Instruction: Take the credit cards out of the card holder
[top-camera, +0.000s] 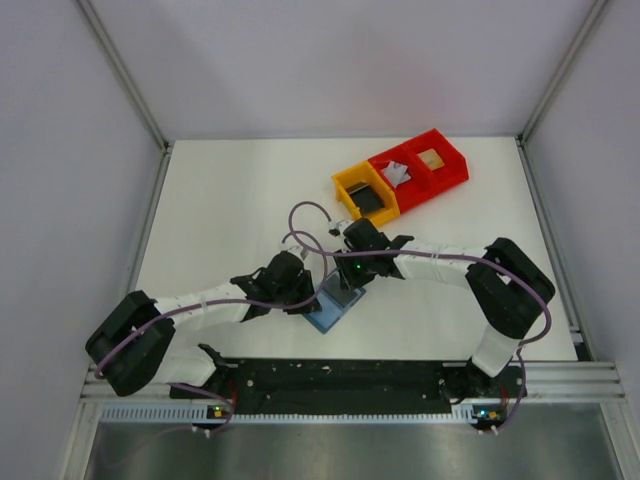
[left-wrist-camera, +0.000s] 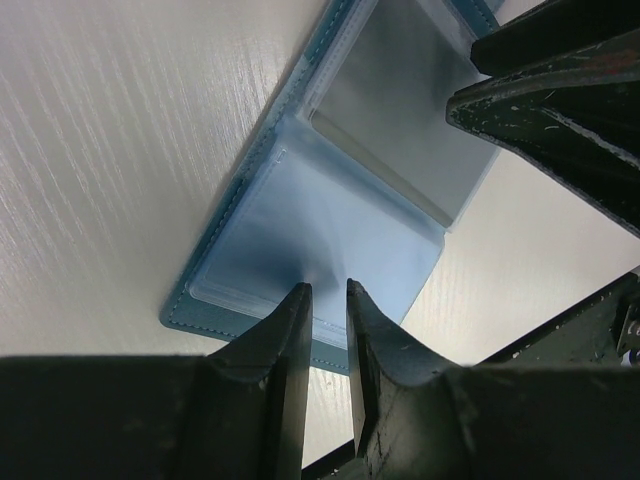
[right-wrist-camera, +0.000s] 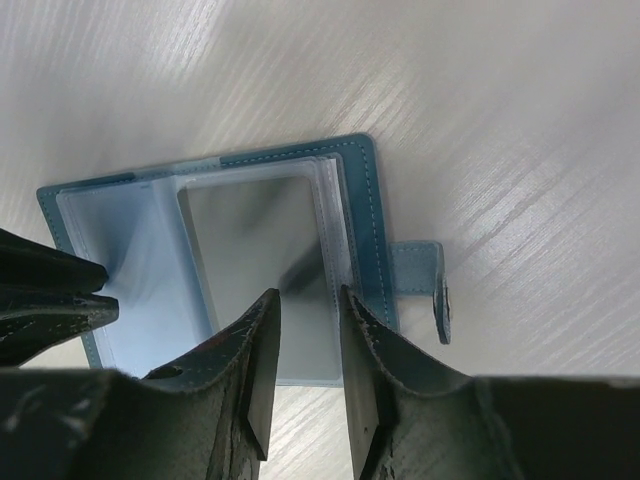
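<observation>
A blue card holder lies open and slanted on the table, with both grippers over it. Its lower clear pocket shows pale blue, with no card visible inside. In the other pocket sits a grey card, seen through clear plastic. My left gripper is nearly closed at the holder's lower edge, and that edge runs into the narrow gap between its fingers. Over the grey card's pocket, beside the holder's stitched border, my right gripper stands part open with nothing clearly between its fingertips. From above, both fingertips are partly hidden.
Behind the holder stand a yellow bin with dark contents and a red divided bin with a few items. A strap tab sticks out from the holder's side. The left and right table areas are bare.
</observation>
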